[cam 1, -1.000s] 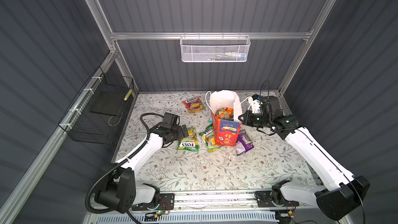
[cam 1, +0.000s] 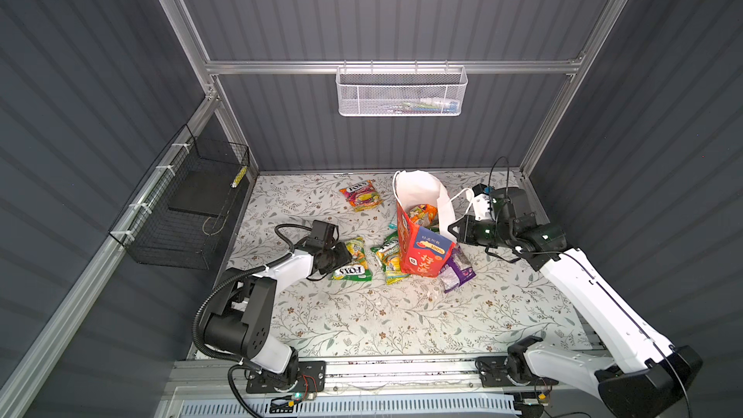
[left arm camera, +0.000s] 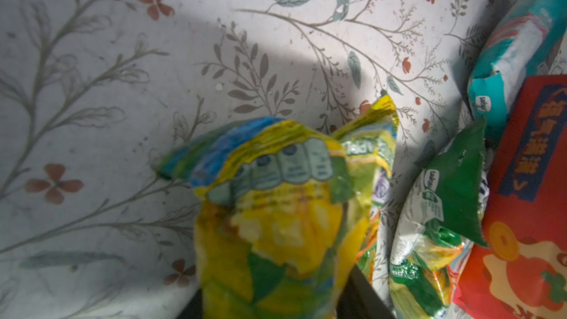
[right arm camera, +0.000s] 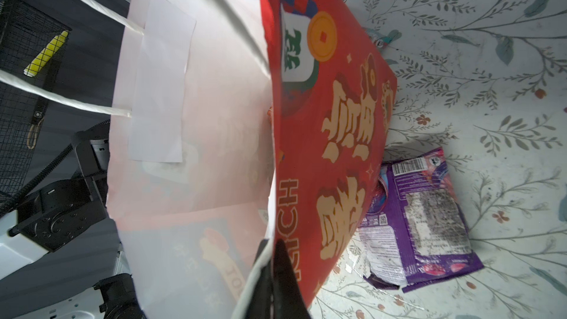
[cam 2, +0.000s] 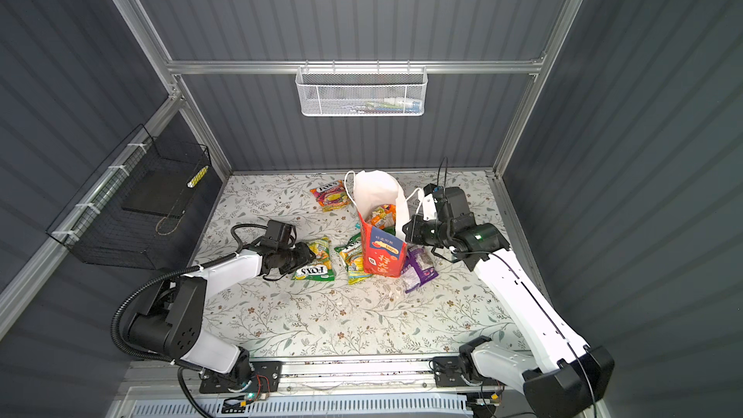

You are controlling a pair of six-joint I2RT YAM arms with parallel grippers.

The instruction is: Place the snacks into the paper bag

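A red paper bag with white lining (cam 1: 422, 255) stands centre-right with snacks inside. My right gripper is shut at its rim, by the white handle and bag edge. My left gripper (cam 1: 336, 259) is low over a green-yellow FOX'S packet (cam 1: 353, 271); its fingers, partly hidden under the packet (left arm camera: 271, 230) in the left wrist view, look part open around it. Green and yellow packets (cam 1: 387, 259) lie against the bag's left, a purple packet (cam 1: 456, 271) to its right, and a red FOX'S packet (cam 1: 360, 195) behind on the left.
A white mesh basket (cam 1: 401, 89) hangs on the back wall and a black wire basket (cam 1: 185, 209) on the left wall. The front and back-left of the patterned table are mostly clear.
My left gripper has come down onto the FOX'S packet. My right gripper and the bag's top have shifted slightly right and toward the front.
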